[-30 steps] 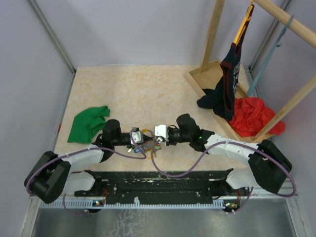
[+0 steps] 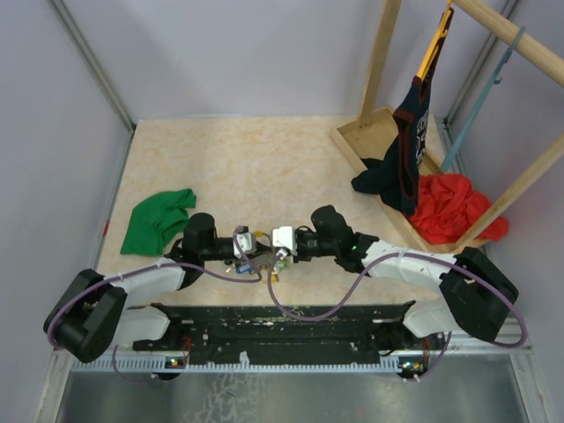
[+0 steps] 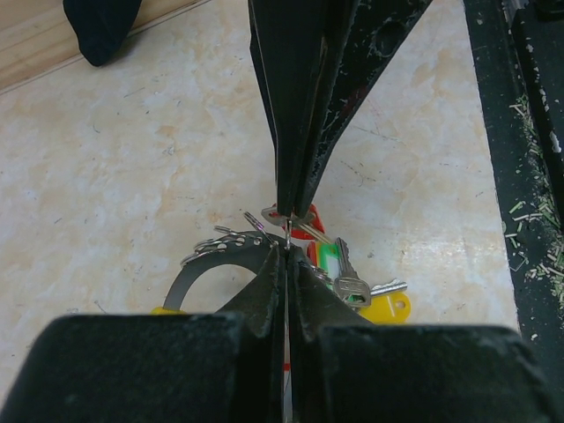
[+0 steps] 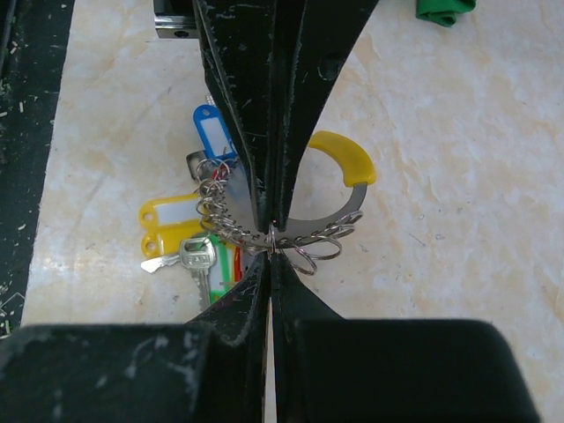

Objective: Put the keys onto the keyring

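In both wrist views the keyring (image 4: 326,226), a curved grey holder with yellow grips and several small wire rings, lies on the table among keys (image 3: 351,289) and coloured tags (image 4: 172,211). My left gripper and right gripper meet tip to tip over it. Each is shut, with a small bit of thin metal at its fingertips; whether either grips it, or which piece it is, is too small to tell. In the top view both grippers hide most of the pile.
A green cloth (image 2: 154,220) lies at the left. A wooden rack (image 2: 361,137) with dark cloth (image 2: 405,150) and red cloth (image 2: 449,207) stands at the right. The back of the table is clear.
The right arm has shifted very slightly toward the left and front in the top view. The left arm looks almost unmoved.
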